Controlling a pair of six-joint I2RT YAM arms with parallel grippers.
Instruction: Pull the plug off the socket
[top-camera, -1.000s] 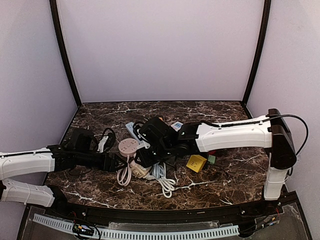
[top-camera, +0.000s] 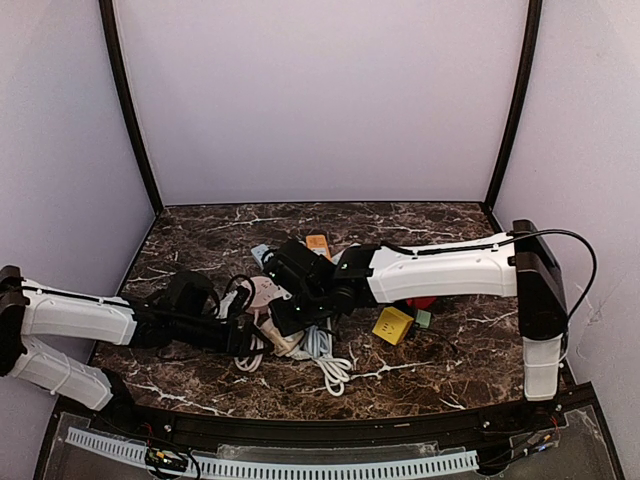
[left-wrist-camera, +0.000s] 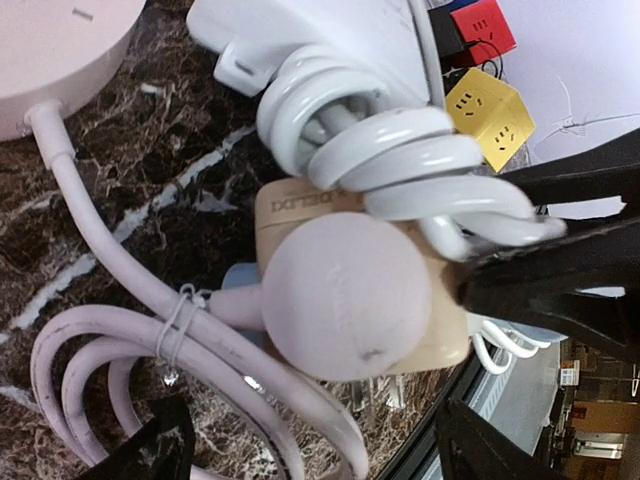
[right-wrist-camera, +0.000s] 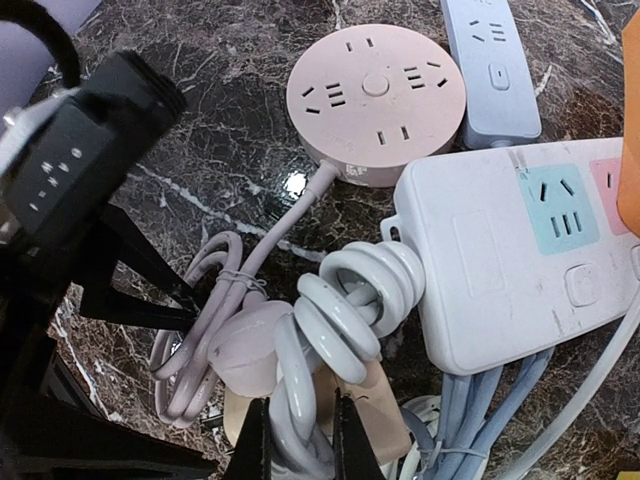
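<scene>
A round pink plug sits against the face of a beige socket block; metal prongs show below the block. The same plug has a pink cord running to its left. My left gripper stands open, its fingertips on either side below the plug and apart from it. In the right wrist view, my right gripper is shut on the coiled white cable beside the block. Whether the block's edge is also between those fingers is hidden.
A round pink power strip lies behind, beside a blue strip and a white strip. Bundled blue-grey cords lie close to the block. A yellow cube sits to the right. The front left tabletop is mostly clear.
My left arm has moved right, its gripper now close to the plug. The right arm shifted slightly left over the last second.
</scene>
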